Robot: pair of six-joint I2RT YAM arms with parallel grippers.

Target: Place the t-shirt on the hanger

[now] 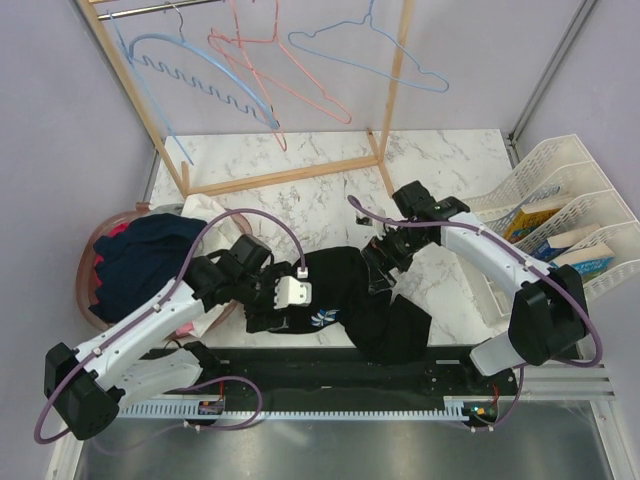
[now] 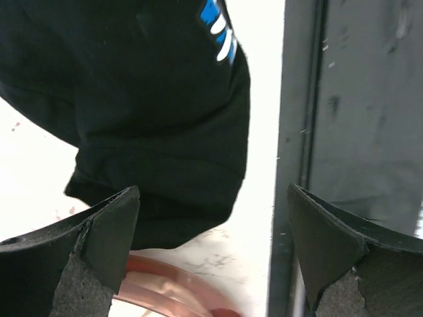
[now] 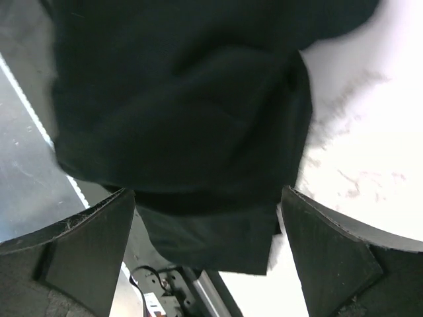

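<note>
A black t-shirt (image 1: 340, 310) with a blue and white flower print lies crumpled flat on the marble table, reaching over its front edge. My left gripper hovers low over its left end, open, with cloth below the fingers. My right gripper is over the shirt's right part, also open, the fabric beneath it partly blurred in the right wrist view. Plastic hangers in blue (image 1: 370, 66) and pink (image 1: 300, 80) hang from the wooden rack (image 1: 280, 175) at the back.
A basket (image 1: 100, 250) of clothes stands at the left, near my left gripper. A white compartment bin (image 1: 550, 165) with boxes is on the right. The marble between shirt and rack is clear.
</note>
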